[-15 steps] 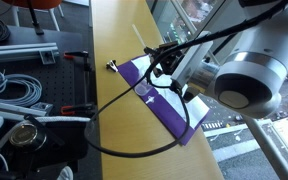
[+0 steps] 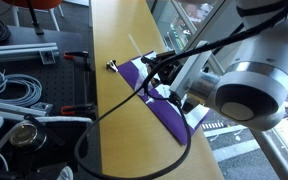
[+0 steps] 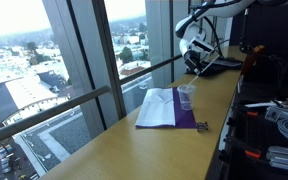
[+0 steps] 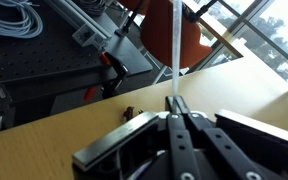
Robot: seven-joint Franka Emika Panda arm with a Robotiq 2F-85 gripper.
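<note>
My gripper is shut, and a thin white straw-like stick point(image 4: 176, 50) extends from between its fingertips, away from the hand. The same stick point(image 2: 134, 43) shows in exterior view 1 as a pale line just beyond the gripper, over the wooden table. A clear plastic cup point(image 3: 186, 97) stands on a purple-and-white sheet point(image 3: 189, 118) in exterior view 2. In exterior view 1 the hand hides the cup, with part of the purple sheet point(image 2: 164, 113) visible beside the arm.
A small dark object point(image 3: 202, 126) lies at the sheet's edge. A black perforated board point(image 2: 64, 85) with coiled cable point(image 2: 19, 90) borders the table. Windows line the opposite side. Bare wooden table point(image 3: 114, 155) is free in the foreground of exterior view 2.
In exterior view 1 the hand has shifted slightly toward the camera and now covers the clear cup seen a second ago. The stick has moved along with it.
</note>
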